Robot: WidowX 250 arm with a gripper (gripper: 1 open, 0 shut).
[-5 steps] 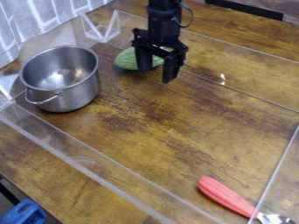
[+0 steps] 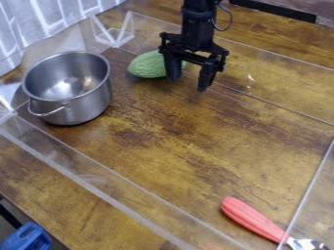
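Observation:
My black gripper (image 2: pixel 189 70) hangs at the top centre of the camera view, its fingers pointing down over the back of the table. Just left of it, and partly hidden behind it, lies a green oblong object (image 2: pixel 151 64). Whether the fingers touch it or hold anything is hard to tell.
A steel pot (image 2: pixel 68 88) stands at the left. A red-handled utensil (image 2: pixel 259 220) lies at the front right. A blue object (image 2: pixel 26 237) is at the bottom-left corner. Clear plastic walls border the wooden surface (image 2: pixel 183 146), whose middle is clear.
The gripper has shifted slightly to the right. The green object remains at about the same place.

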